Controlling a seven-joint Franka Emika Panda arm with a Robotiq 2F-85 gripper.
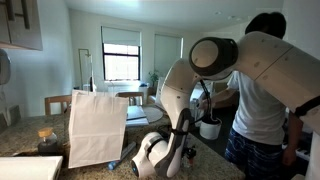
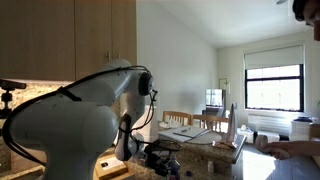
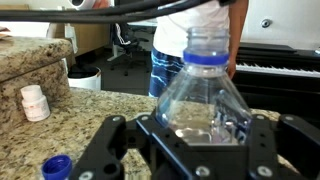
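A clear plastic bottle (image 3: 200,98) stands upright in the wrist view with no cap on it; a blue ring shows round its neck. My gripper is shut on the lower part of this bottle, its dark fingers on either side. On the speckled counter at the lower left lies a small blue cap (image 3: 57,168). In exterior view 2 the gripper (image 2: 162,160) is low over the counter, and the bottle is hard to make out there.
A white paper bag (image 1: 97,128) stands on the counter, with an amber-coloured jar (image 1: 48,142) to its left. A small white container (image 3: 35,103) sits farther left in the wrist view. Someone in a white shirt (image 1: 258,110) stands close by on the right.
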